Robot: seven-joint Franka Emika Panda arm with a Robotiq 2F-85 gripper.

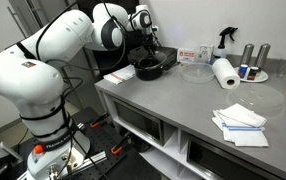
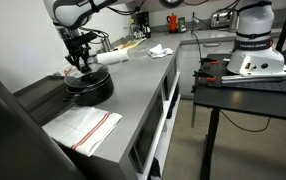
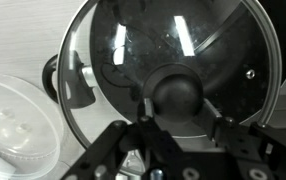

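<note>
A round glass lid (image 3: 103, 110) with a metal rim fills much of the wrist view, its black knob (image 3: 176, 93) near the middle. On either side of that knob are the fingers of my gripper, shut on it. The black pot (image 1: 149, 72) stands at the far left end of the counter in exterior view 1, directly below the gripper (image 1: 153, 46). From the other side, the same pot (image 2: 91, 92) shows under the arm's end. Whether the lid rests on the rim or hangs just above it, I cannot tell.
A white cloth (image 2: 87, 128) lies beside the pot. Clear bowls (image 1: 196, 73), a paper towel roll (image 1: 225, 73) and several bottles line the back. Folded white towels (image 1: 241, 125) lie at the right; the middle counter (image 1: 173, 100) is free.
</note>
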